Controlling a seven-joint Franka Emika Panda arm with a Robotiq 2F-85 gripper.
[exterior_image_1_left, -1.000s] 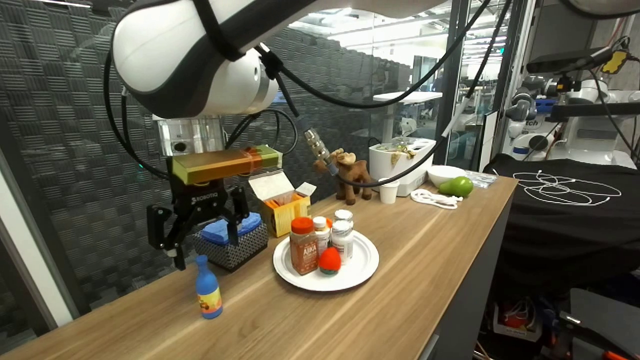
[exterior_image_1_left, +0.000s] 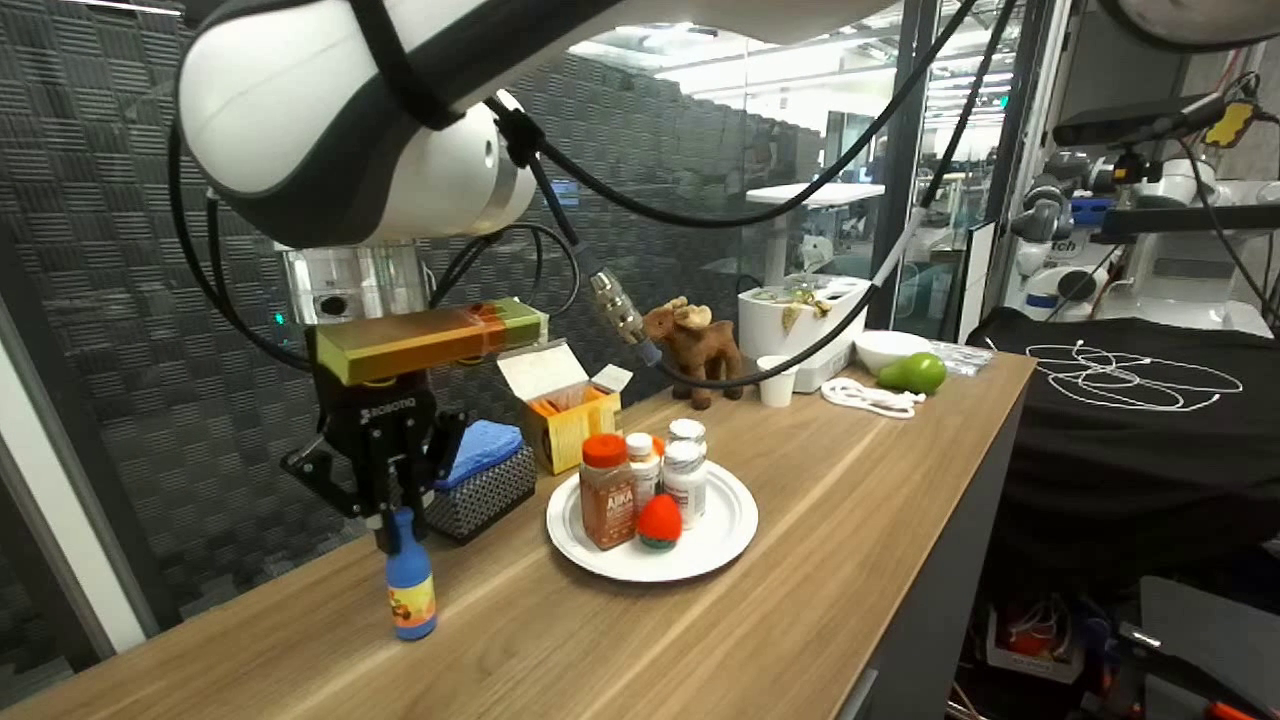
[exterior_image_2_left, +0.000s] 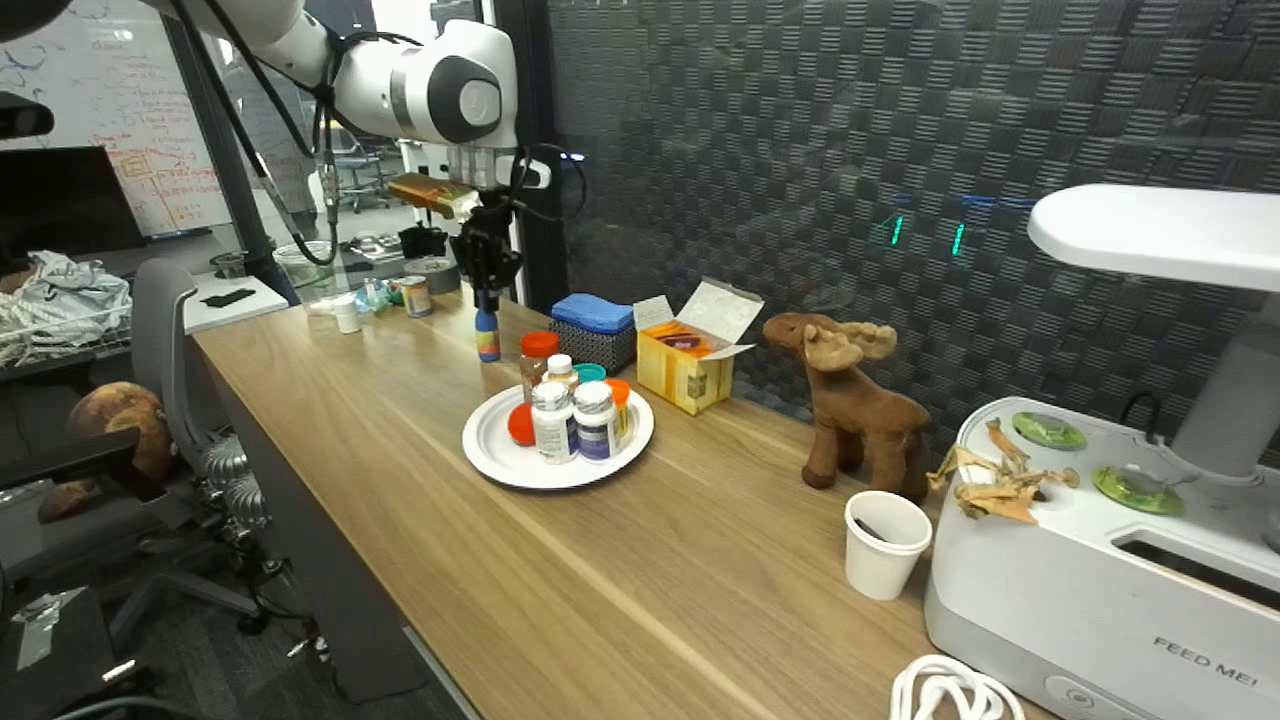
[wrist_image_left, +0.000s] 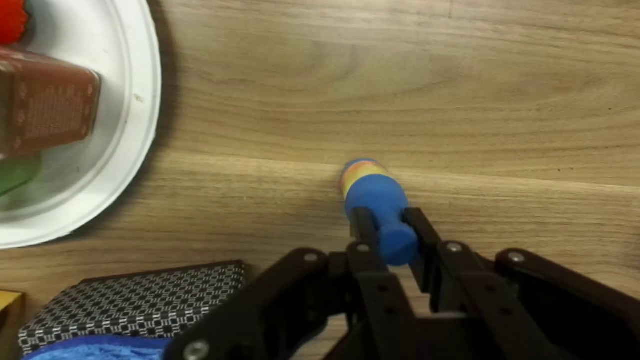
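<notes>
A small blue bottle (exterior_image_1_left: 411, 582) with a yellow-orange label stands upright, or nearly so, on the wooden table. My gripper is shut on its neck, one dark finger on each side, as the wrist view shows from above. In exterior view 1 the gripper (exterior_image_1_left: 393, 522) points straight down over the bottle, whose base looks to be at the tabletop. From the far side, the same blue bottle (exterior_image_2_left: 487, 337) appears below the gripper, left of the plate.
A white plate (exterior_image_1_left: 708, 554) holds a red-capped spice jar (exterior_image_1_left: 607, 492), several pill bottles and a red toy piece. Close behind the gripper stands a patterned box (wrist_image_left: 144, 303) with blue cloth, beside a yellow carton (exterior_image_2_left: 684, 370). Bare table (exterior_image_1_left: 768, 648) lies in front.
The gripper was open above the bottle and has come down and shut around its neck. The bottle has shifted slightly to the left in exterior view 1.
</notes>
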